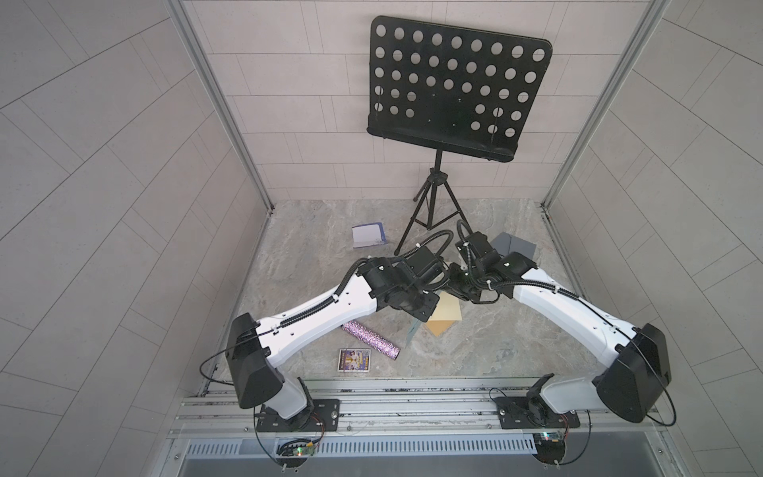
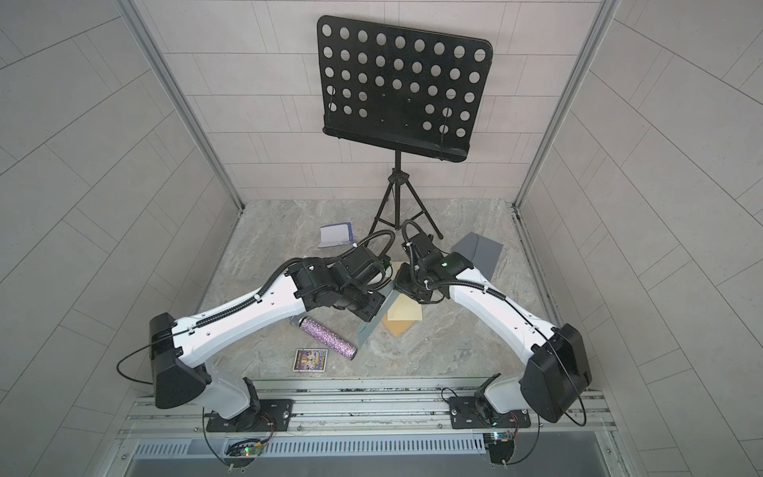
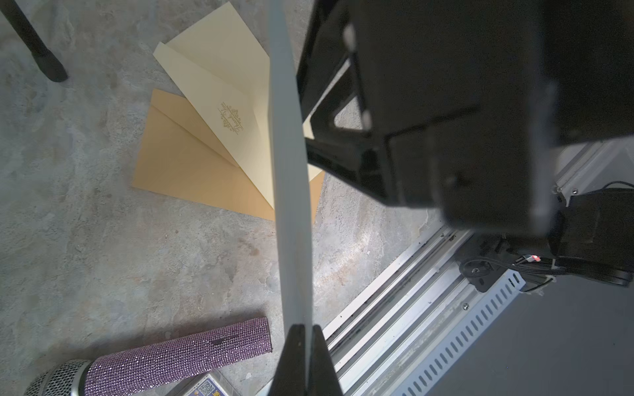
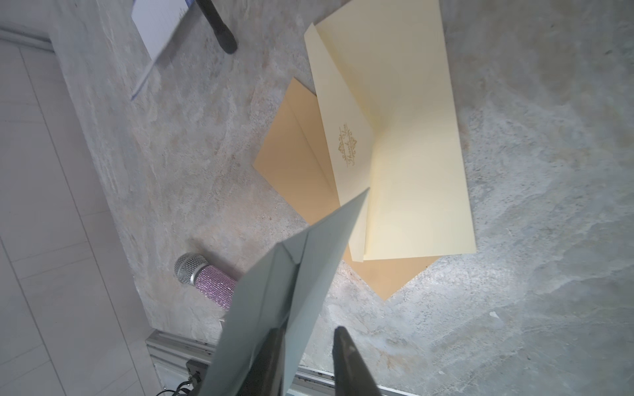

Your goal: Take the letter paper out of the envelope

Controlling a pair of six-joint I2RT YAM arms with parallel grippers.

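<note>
A grey-blue envelope point(image 3: 290, 198) stands nearly edge-on in the left wrist view, rising from my left gripper, which is shut on its thin edge. In the right wrist view the same envelope point(image 4: 257, 297) shows a crease and a gap between its layers. My right gripper has its fingers apart beside it. The envelope's near panel reaches down between those fingers; whether one finger is inside a layer I cannot tell. No letter paper can be made out inside the envelope. Both grippers' tips are hidden by the arms in the top views.
Beneath lie a cream folded paper point(image 4: 416, 132) with a gold emblem and a tan envelope point(image 4: 297, 158). A glittery microphone point(image 1: 371, 339), a small picture card point(image 1: 353, 360), a dark grey folder point(image 2: 477, 256) and a music stand point(image 1: 457, 87) stand around.
</note>
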